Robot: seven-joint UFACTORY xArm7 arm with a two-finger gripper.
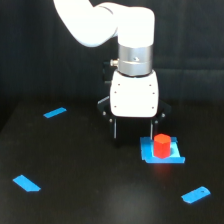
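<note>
A red block [162, 146] stands on the small light-blue square bordered with blue tape [174, 158], right of the middle of the camera view. It covers much of the square's inside. My gripper [133, 130] points down to the left of the block, with its thin dark fingers spread apart. Between them I see only dark background. The right fingertip [152, 129] appears close to the block's upper left edge; whether they touch I cannot tell.
Short blue tape strips mark the black table at the back left [55, 112], front left [26, 184] and front right [196, 195]. The table's left and front areas are clear. A dark curtain hangs behind.
</note>
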